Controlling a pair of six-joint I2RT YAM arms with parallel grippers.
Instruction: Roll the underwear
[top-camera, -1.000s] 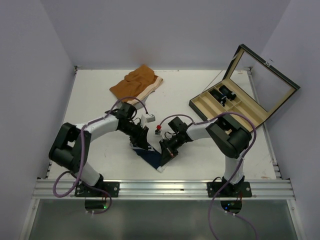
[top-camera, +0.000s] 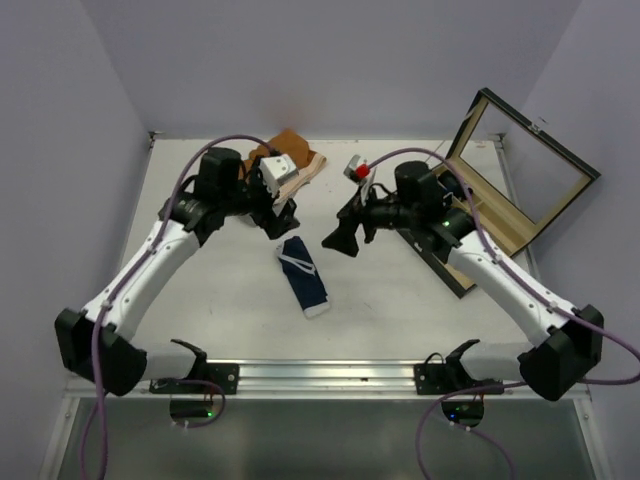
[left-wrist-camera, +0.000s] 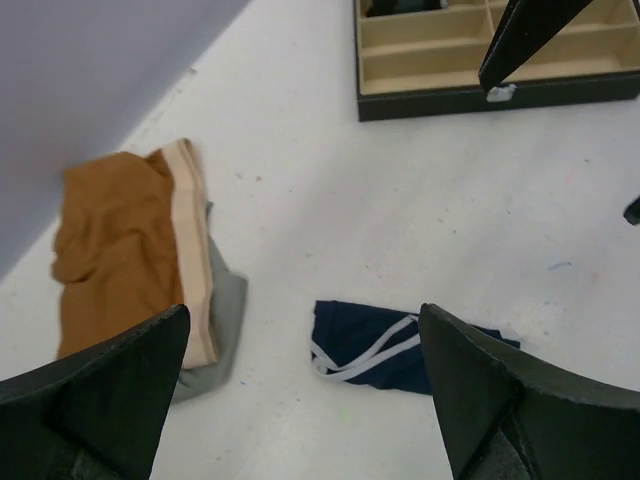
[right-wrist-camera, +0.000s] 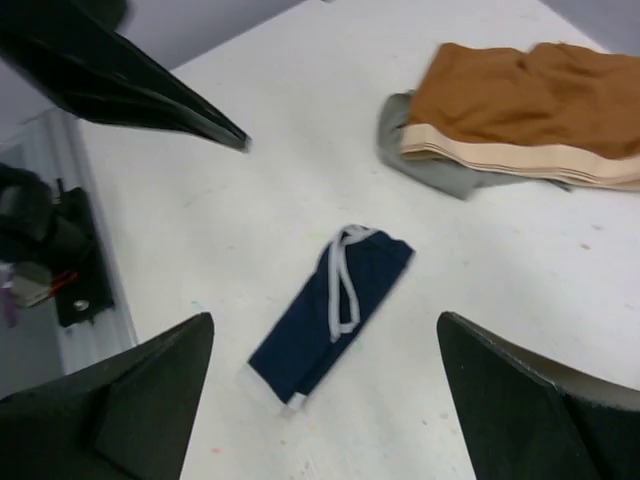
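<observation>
The navy underwear (top-camera: 303, 280) lies flat on the table as a narrow folded strip, slanting toward the front. White drawstrings (right-wrist-camera: 343, 285) cross one end of it, and a white patch shows at the other end. Above and to the left of its far end, my left gripper (top-camera: 284, 228) is raised clear of the cloth, open and empty. My right gripper (top-camera: 348, 232) hangs open to the upper right of the cloth, likewise with nothing between its fingers. Both wrist views show the underwear below and apart from the fingertips.
Brown cloth (left-wrist-camera: 125, 240) with a beige band lies at the back left, over grey cloth (left-wrist-camera: 225, 320). At the right stands a compartmented box (left-wrist-camera: 420, 65) with dark items inside and its framed lid (top-camera: 540, 150) raised. Around the underwear, the table (top-camera: 200, 300) is bare.
Both grippers have come off the underwear and moved up and back, and the right arm now overlaps the box in the top view. The strip has turned to lie more front-to-back.
</observation>
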